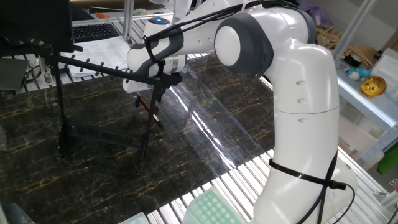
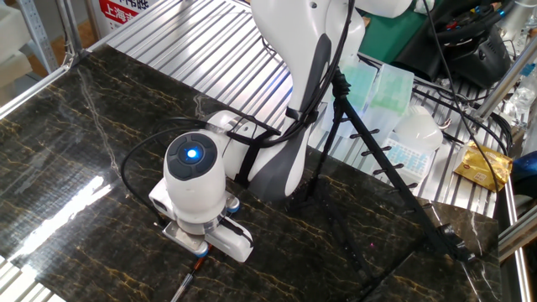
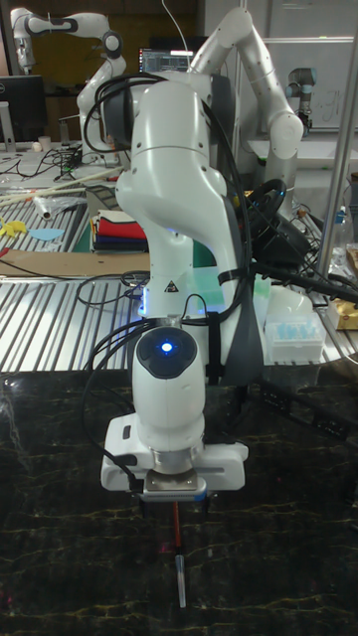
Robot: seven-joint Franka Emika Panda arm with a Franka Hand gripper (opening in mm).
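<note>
A slim brush-like stick [image 3: 178, 535], reddish brown with a pale silvery end, shows below my gripper [image 3: 173, 506] in exterior view 3. Its upper end disappears under the hand, and its pale end points toward the camera. In exterior view 2 the stick [image 2: 191, 275] emerges from beside the hand's blue-edged underside. From exterior view 1 the stick [image 1: 150, 112] looks slanted, near the black stand's leg. The hand points down over the dark marbled table [image 1: 93, 180]. Its fingers are mostly hidden by the hand, so neither their opening nor any grip on the stick can be made out.
A black folding stand [image 1: 106, 134] rises from the table close to the arm. Green-white boxes [image 1: 214, 208] and a gold packet [image 2: 484, 165] lie on the slatted metal surface. Clear glossy film [image 1: 205, 127] covers part of the table. Bare tabletop [image 2: 63, 151] spreads beyond the hand.
</note>
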